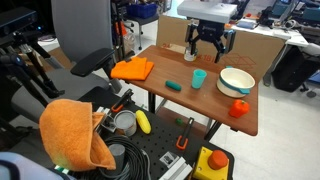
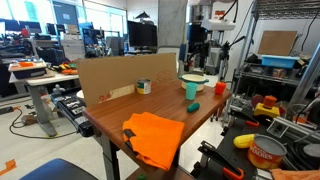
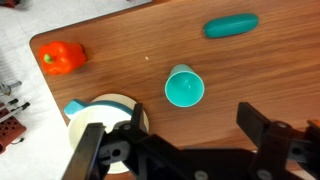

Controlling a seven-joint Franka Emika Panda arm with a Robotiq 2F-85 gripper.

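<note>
High over the table, my gripper stands open and points down, its two dark fingers apart with nothing between them. Below it in the wrist view is a teal cup (image 3: 184, 88), seen from above on the wood. To its left is the white pot (image 3: 88, 137) with a teal handle, partly covered by one finger. A red pepper-like item (image 3: 62, 58) lies near the table edge, and a dark green oblong item (image 3: 231, 25) lies at upper right. In exterior view 1 the gripper (image 1: 207, 50) hangs behind and above the cup (image 1: 199, 78).
An orange cloth (image 1: 132, 68) lies on the table's left side. A can (image 2: 144, 87) stands near the cardboard panel (image 2: 115, 78) along the back. A second low surface in front holds a yellow item (image 1: 143, 122) and tools. Wood between cloth and cup is mostly clear.
</note>
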